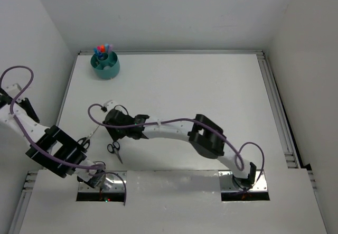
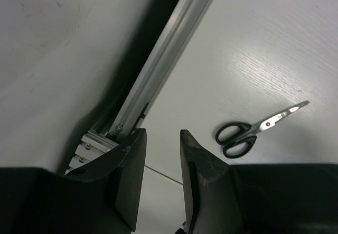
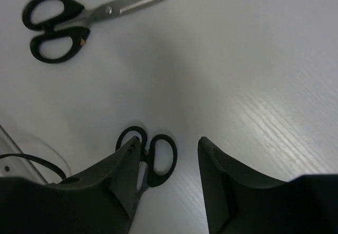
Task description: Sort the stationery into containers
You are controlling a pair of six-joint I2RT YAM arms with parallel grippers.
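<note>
Two pairs of black-handled scissors lie on the white table at lower left. The silver-bladed pair point(image 3: 121, 6) is upper in the right wrist view; it also shows as scissors point(image 2: 266, 124) in the left wrist view. The second pair point(image 3: 158, 176) lies below it, partly behind my right gripper, which is open above it with nothing between its fingers. My left gripper is part open and empty, out over the table's left edge near the wall. A teal divided container point(image 1: 105, 70) with coloured pens stands at the back left.
A metal rail point(image 1: 262, 86) borders the table point(image 1: 195, 86). The middle and right of the table are clear apart from the right arm reaching across. The left wall is close to my left arm.
</note>
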